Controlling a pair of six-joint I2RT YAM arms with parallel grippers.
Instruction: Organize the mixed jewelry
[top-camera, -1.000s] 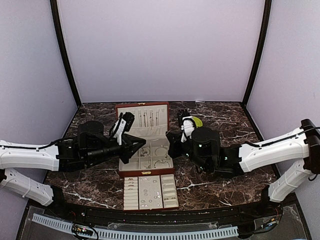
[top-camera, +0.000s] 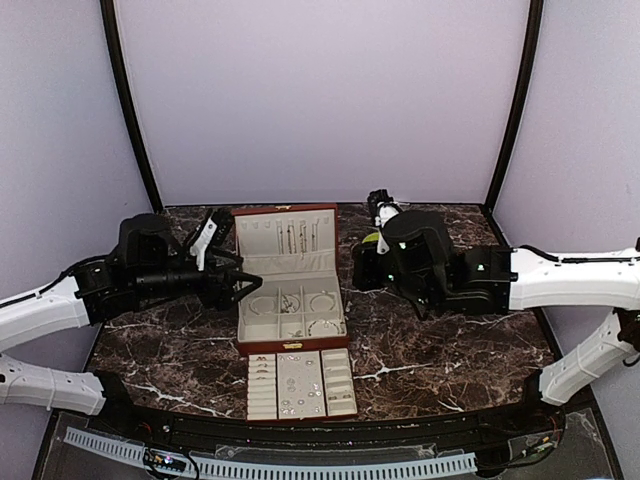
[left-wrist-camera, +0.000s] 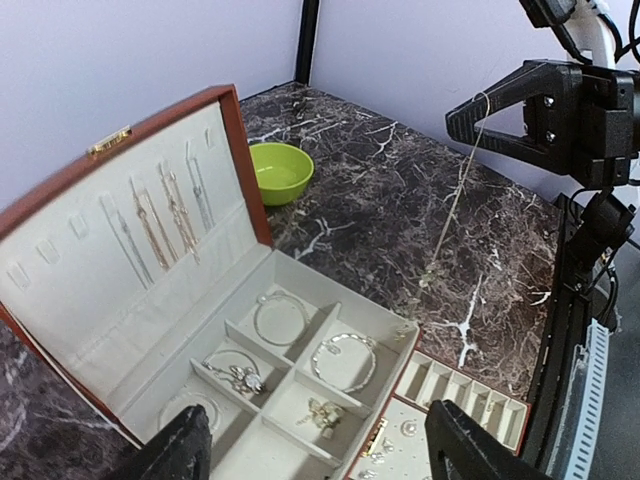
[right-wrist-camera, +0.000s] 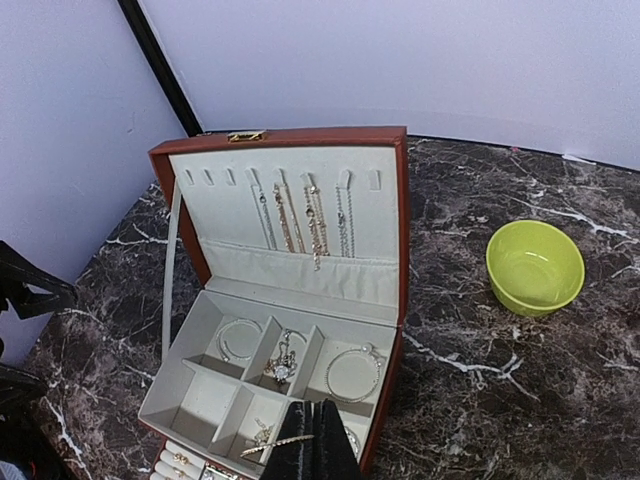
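Observation:
The jewelry box (top-camera: 285, 265) stands open at centre, necklaces (right-wrist-camera: 315, 225) on its lid hooks, bracelets (left-wrist-camera: 345, 380) and smaller pieces in compartments. A tray (top-camera: 300, 400) with rings and earrings lies in front. My left gripper (top-camera: 240, 285) is open beside the box's left side, its fingers empty at the bottom of its wrist view (left-wrist-camera: 325, 455). My right gripper (top-camera: 362, 268) is shut at the box's right, above the table, with a thin gold chain (left-wrist-camera: 452, 205) hanging from its fingertips (left-wrist-camera: 462, 120).
A green bowl (right-wrist-camera: 535, 265) stands on the marble table right of the box, mostly behind my right arm in the top view. Bare table lies on both sides of the box.
My left gripper has moved left, off the box's compartments. My right gripper has moved to the right and slightly up.

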